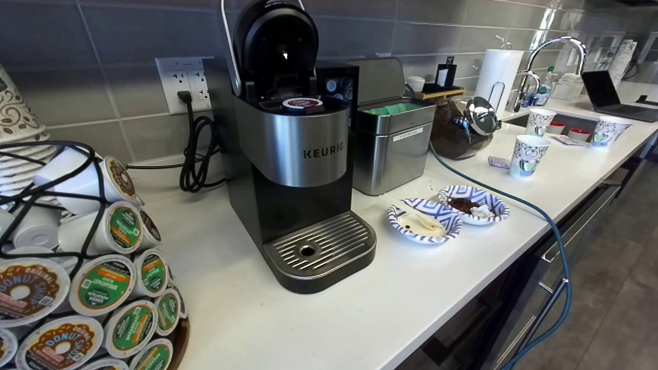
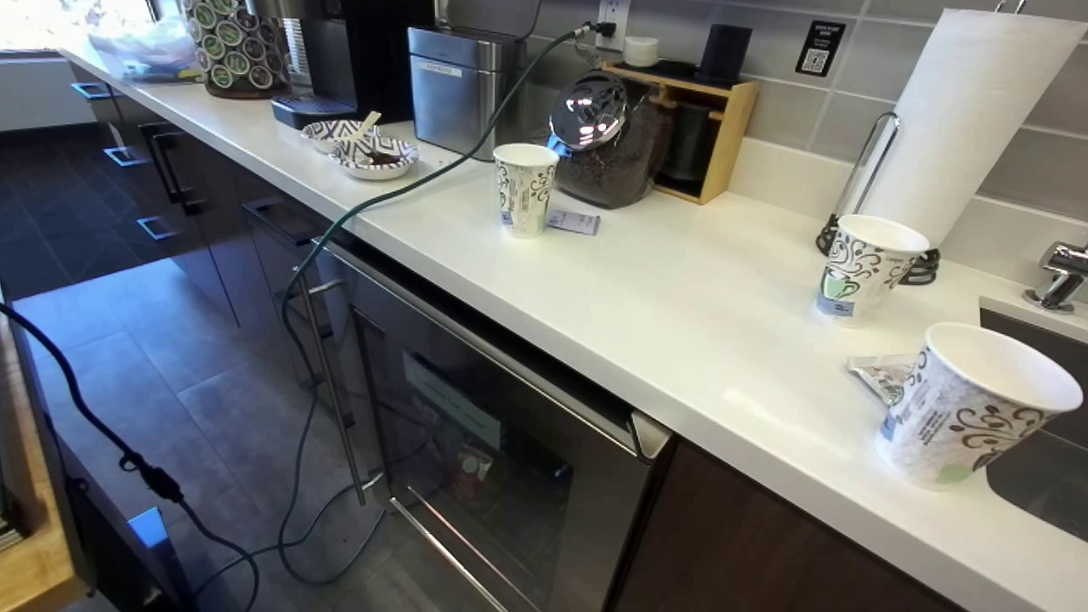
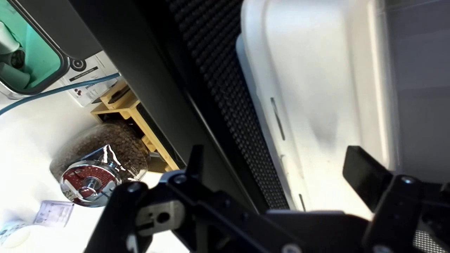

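In the wrist view my gripper stands open, its two dark fingers wide apart with nothing held between them. Behind the gap are a pale translucent container [image 3: 320, 84] and a black mesh panel [image 3: 219, 59]. Neither exterior view shows the gripper. The Keurig coffee maker [image 1: 290, 154] stands on the counter with its lid [image 1: 277, 49] raised. A coffee pod [image 1: 302, 104] with a dark red top sits in its opening. The drip tray [image 1: 321, 243] is bare.
Many pods [image 1: 102, 283] fill a wire holder at the left. Two patterned bowls [image 1: 425, 219], a steel bin [image 1: 395, 142] and a coffee bean jar [image 1: 459, 126] stand to the right. A paper cup [image 2: 525, 189] is near a blue-green cable [image 2: 408, 184]. Counter in front of the machine is clear.
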